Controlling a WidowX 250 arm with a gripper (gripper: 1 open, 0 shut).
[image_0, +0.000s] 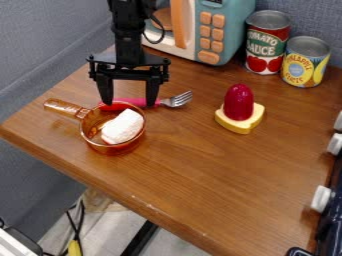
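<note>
My black gripper (128, 98) is open, its two fingers pointing down over a pink-handled fork (174, 101) on the wooden table (201, 200); whether they touch the handle I cannot tell. Just in front sits a copper-coloured pan (103, 142) with a white lump (123, 126) in it and its handle pointing to the back left.
A red oval object on a yellow base (239, 118) stands at right. Behind are a toy microwave (210, 30) and two cans (266, 45). A dark appliance with white knobs lines the right edge. The table's front middle is clear.
</note>
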